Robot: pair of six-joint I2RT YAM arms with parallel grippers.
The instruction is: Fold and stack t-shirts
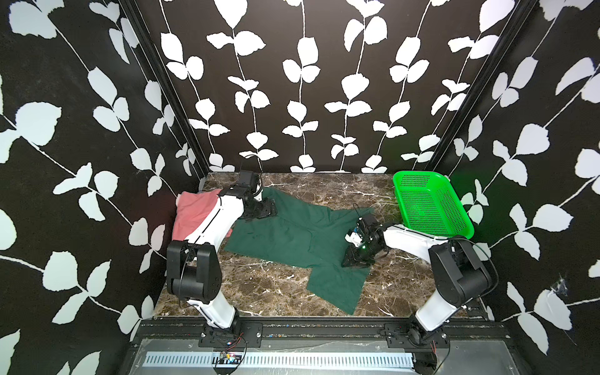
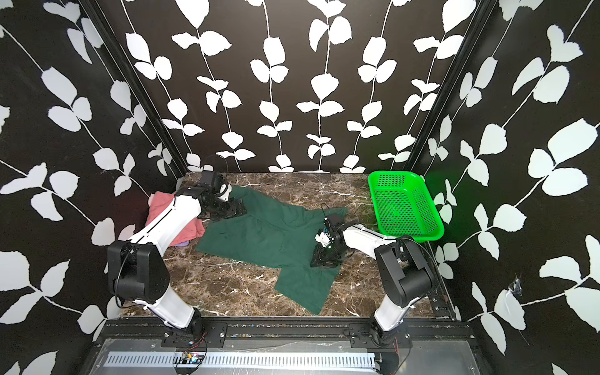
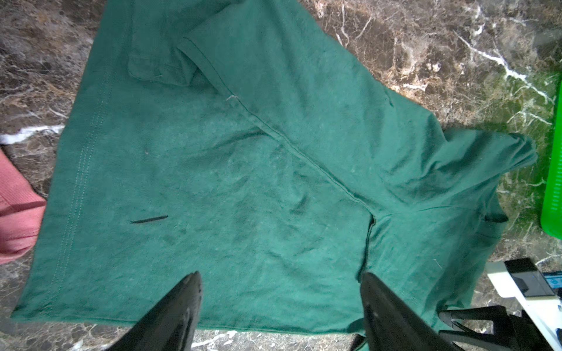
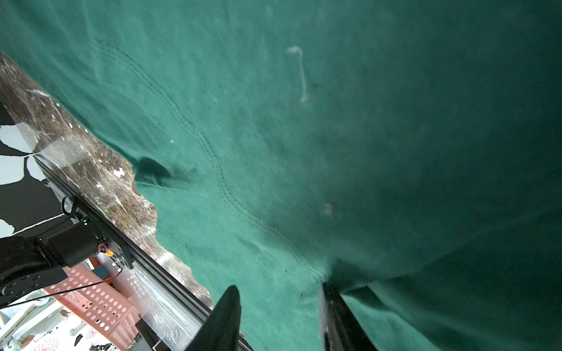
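A dark green t-shirt point(image 1: 287, 234) lies spread across the middle of the table, one sleeve point(image 1: 337, 290) reaching toward the front edge. In the left wrist view its body point(image 3: 234, 175) is mostly flat, with a fold along the far side. My left gripper hangs over the shirt's left part, fingers part open and nothing between them. Low over the shirt's right part is my right gripper, its fingers parted; cloth shows beneath and between them, with a small crease near one fingertip. A folded pink-red shirt point(image 1: 197, 215) rests at the left, partly behind my left arm.
A green plastic basket point(image 1: 400, 187), empty, stands at the back right. Bare marble table point(image 1: 256, 287) shows in front of the shirt and along the back. Patterned black walls enclose the sides and back.
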